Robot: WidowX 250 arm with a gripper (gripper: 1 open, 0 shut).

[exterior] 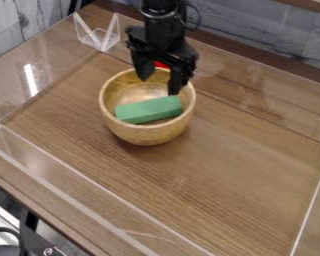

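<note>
My black gripper [162,66] hangs open above the back rim of a tan round bowl [164,130], which stands near the middle of the wooden table. A green block [149,110] lies in the front part of the bowl. A small red object [162,65] shows behind the bowl, partly hidden by the gripper's fingers.
Clear or white brackets [97,31] stand at the table's back left, with another at the left edge. Bare wood [243,180] fills the right and front. A grey wall and cables are at the left.
</note>
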